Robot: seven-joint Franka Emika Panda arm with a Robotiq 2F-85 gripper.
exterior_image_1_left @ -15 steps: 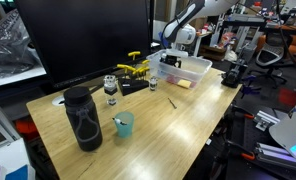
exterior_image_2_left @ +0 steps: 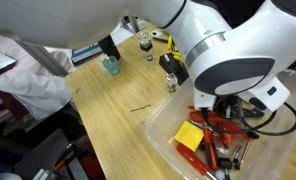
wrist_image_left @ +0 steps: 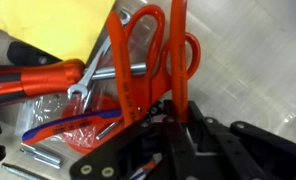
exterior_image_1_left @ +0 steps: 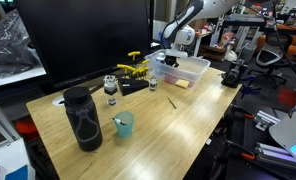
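In the wrist view my gripper is shut on a long orange-red handle (wrist_image_left: pixel 178 55), which runs up the picture from between the fingers. What tool it belongs to I cannot tell. Close behind it lie looped red scissor handles (wrist_image_left: pixel 195 58) and another red handle (wrist_image_left: pixel 143 85). Exterior view 2 has the gripper (exterior_image_2_left: pixel 226 118) low over the clear bin (exterior_image_2_left: pixel 166 125), the white arm covering part of the contents. Far off in exterior view 1, the gripper (exterior_image_1_left: pixel 171 63) is small at the bin (exterior_image_1_left: pixel 196 72).
Inside the bin are a yellow block (exterior_image_2_left: pixel 189 135), red-handled tools (exterior_image_2_left: pixel 191 160) and metal wrenches. Along the table stand a black cylinder (exterior_image_1_left: pixel 84 118), a teal cup (exterior_image_1_left: pixel 123 124) and yellow tools (exterior_image_1_left: pixel 134 75). The table's near middle is mostly bare, apart from a thin stick (exterior_image_1_left: pixel 172 103).
The arm stays over the bin, with at most a slight shift at the gripper. The objects on the table have not moved.
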